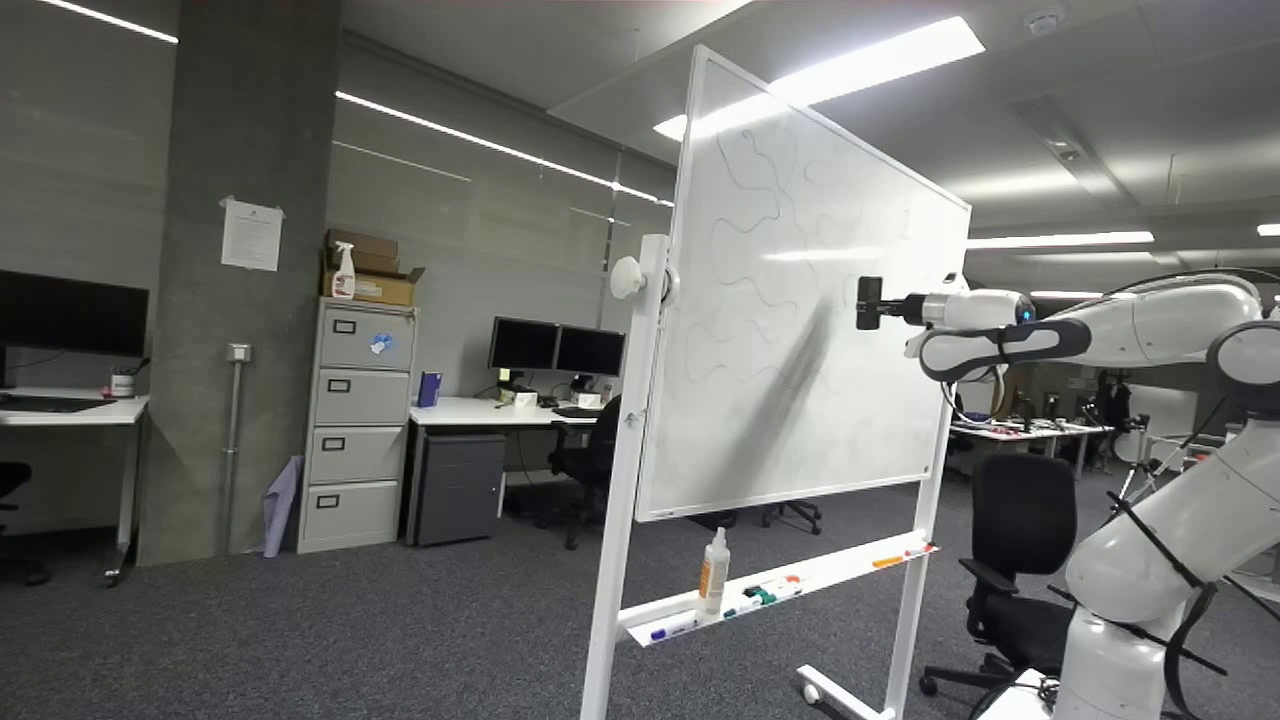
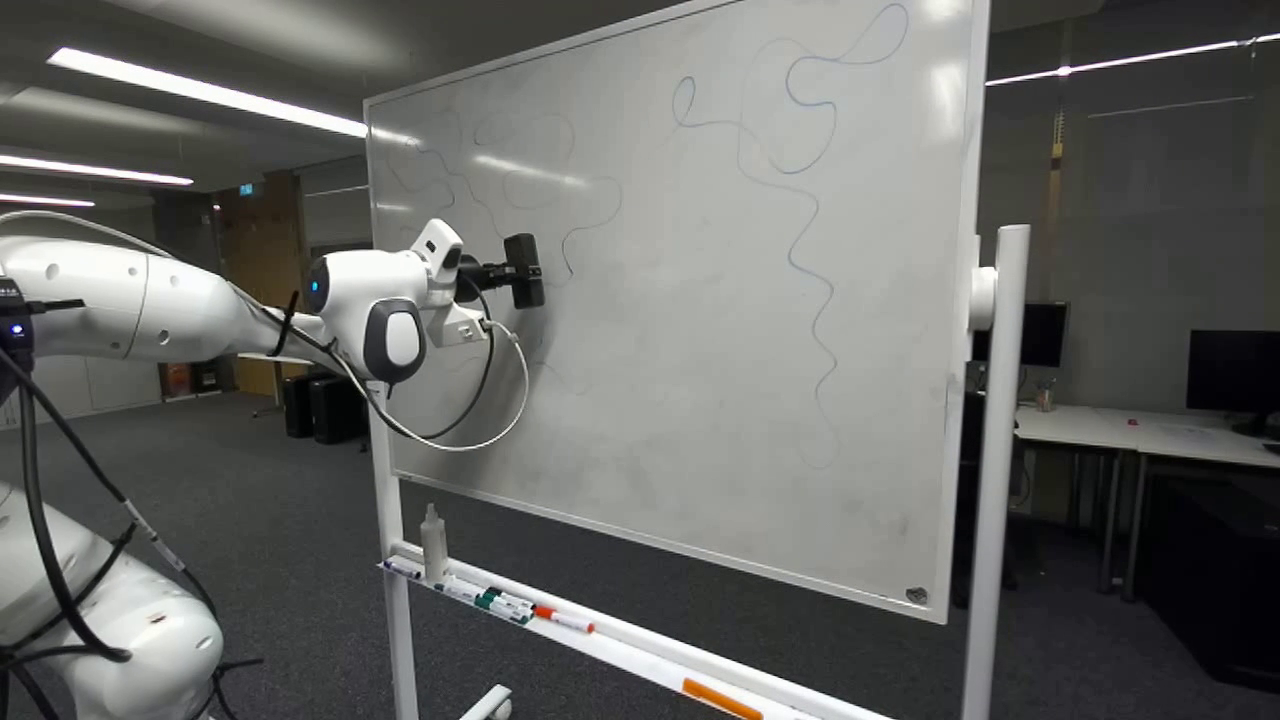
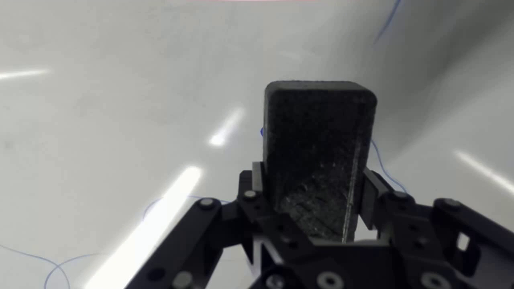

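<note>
A black block-shaped eraser (image 3: 318, 139) is clamped between the two fingers of my gripper, which is shut on it. In exterior view 1 the eraser (image 1: 869, 304) stands upright in front of the whiteboard (image 1: 720, 408), towards its right side. From the other side, the eraser (image 2: 524, 271) appears over the board's left part; whether it touches the surface I cannot tell. Thin blue wavy lines (image 2: 811, 258) run down the board's right half. Fainter lines (image 2: 594, 224) pass close to the eraser. In the wrist view, blue line pieces (image 3: 385, 166) show beside the eraser.
Below the board, a tray (image 1: 840, 572) carries several markers (image 2: 504, 602), an orange marker (image 2: 720, 698) and a spray bottle (image 1: 714, 570). A black office chair (image 1: 1023, 528) stands near the arm's base. Nothing stands before the board's middle.
</note>
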